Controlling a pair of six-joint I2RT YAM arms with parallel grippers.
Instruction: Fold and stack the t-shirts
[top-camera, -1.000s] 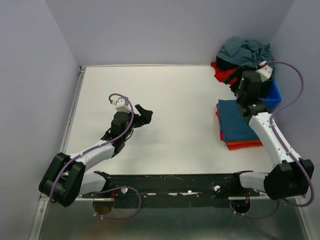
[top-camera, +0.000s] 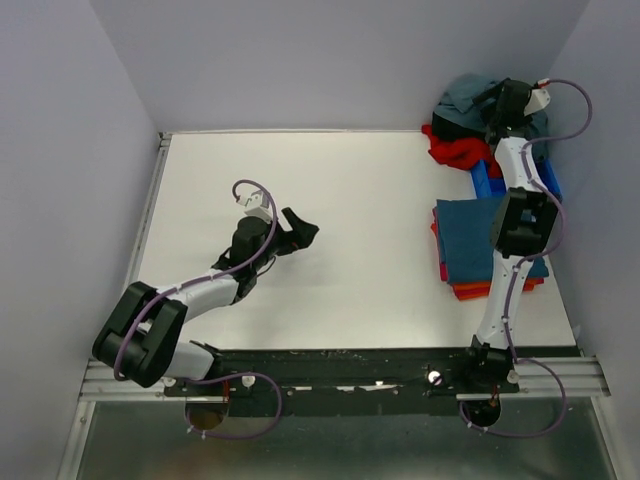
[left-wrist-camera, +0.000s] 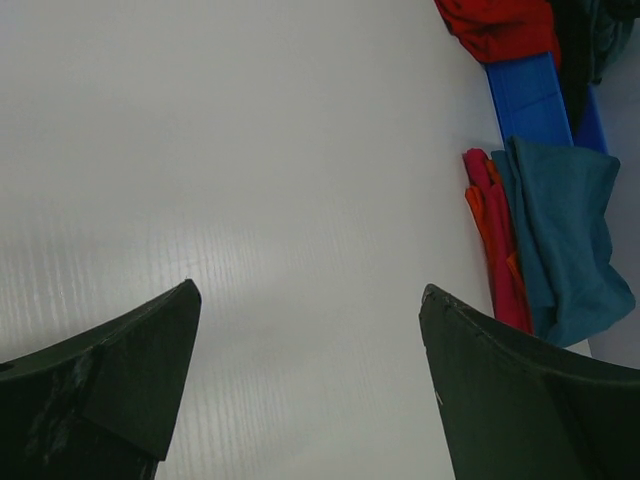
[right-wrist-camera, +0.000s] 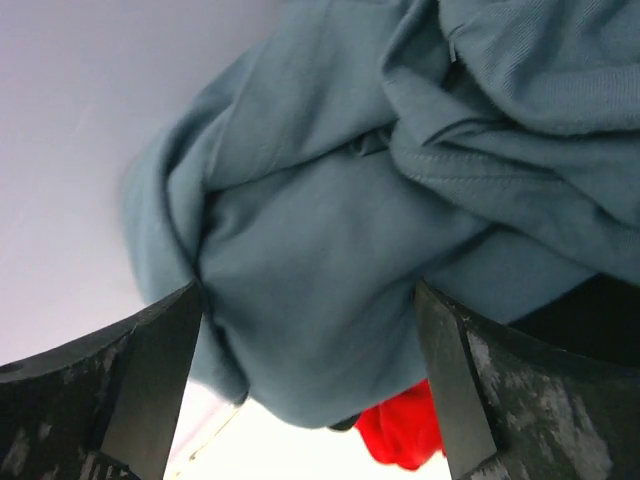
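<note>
A pile of teal shirts (top-camera: 465, 95) lies in the blue bin (top-camera: 481, 178) at the back right, with red and black cloth beneath. My right gripper (top-camera: 491, 100) is over that pile; in the right wrist view its parted fingers frame creased teal fabric (right-wrist-camera: 320, 260) close up. A stack of folded shirts (top-camera: 470, 235), teal on top of red and orange, lies on the right of the table, also seen in the left wrist view (left-wrist-camera: 565, 230). My left gripper (top-camera: 290, 225) hangs open over the left-middle of the table, nothing between its fingers.
The white table (top-camera: 340, 250) is bare across the middle and left. Walls close in at the back and right, beside the bin. The right arm partly covers the bin and stack.
My right gripper has moved back from beside the folded stack to over the teal pile in the bin. My left gripper has shifted slightly to the right.
</note>
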